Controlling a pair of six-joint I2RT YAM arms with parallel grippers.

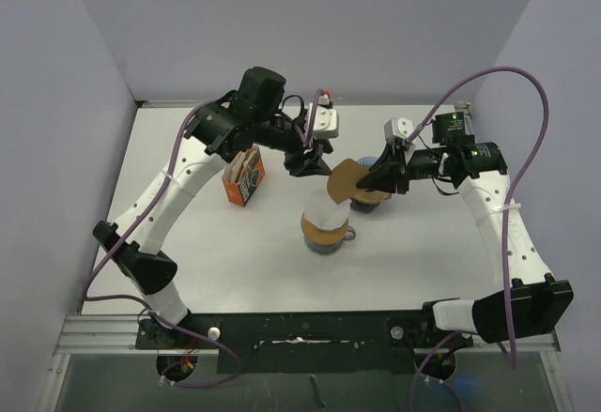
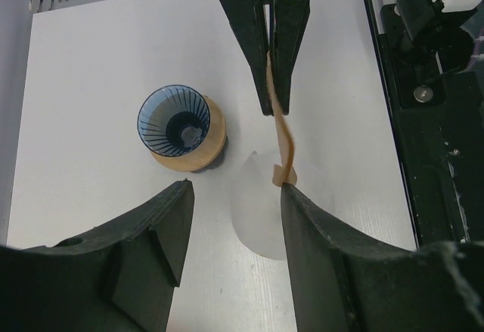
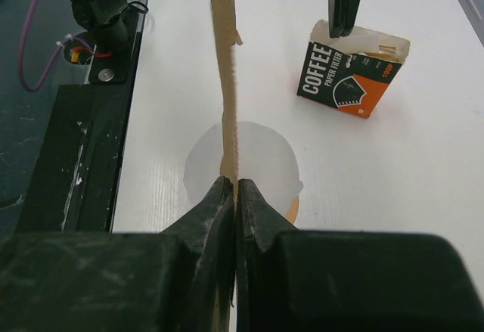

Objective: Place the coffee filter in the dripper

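Note:
A brown paper coffee filter (image 1: 346, 179) hangs on edge from my right gripper, which is shut on it. Seen edge-on in the left wrist view, the filter (image 2: 281, 131) reaches down to beside one fingertip of my left gripper. That gripper is open; whether the finger touches the paper I cannot tell. Below both grippers, a pale round piece (image 1: 326, 211) sits on a wooden collar (image 1: 323, 235) over a glass with a handle. A blue ribbed dripper (image 2: 168, 116) stands in another wooden collar (image 2: 215, 139), behind my right gripper in the top view.
An open orange-and-black coffee filter box stands to the left in the top view, under my left forearm. The white table (image 1: 244, 262) is bare at the front left and front right.

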